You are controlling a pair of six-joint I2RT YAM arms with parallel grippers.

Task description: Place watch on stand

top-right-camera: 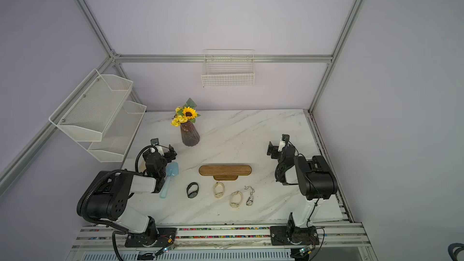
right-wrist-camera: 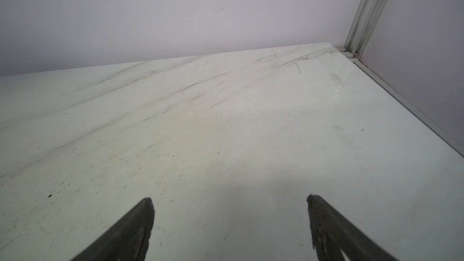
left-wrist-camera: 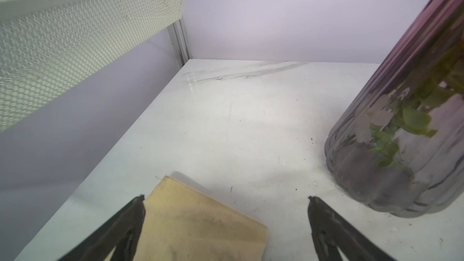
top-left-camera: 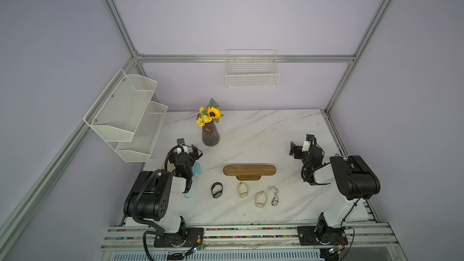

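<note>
A wooden stand (top-left-camera: 249,169) lies mid-table. In front of it rest a black watch (top-left-camera: 217,194), two beige watches (top-left-camera: 242,194) (top-left-camera: 261,204) and a silver watch (top-left-camera: 274,201) with its band loose. My left gripper is open at the left of the table, above a tan board (left-wrist-camera: 203,227), with nothing held. My right gripper is open over bare table at the right, right of the stand, empty.
A vase of sunflowers (top-left-camera: 210,136) stands behind the left gripper. White mesh shelves (top-left-camera: 121,108) hang on the left wall. A blue utensil (top-right-camera: 171,169) lies beside the left arm. The back centre and right of the table are clear.
</note>
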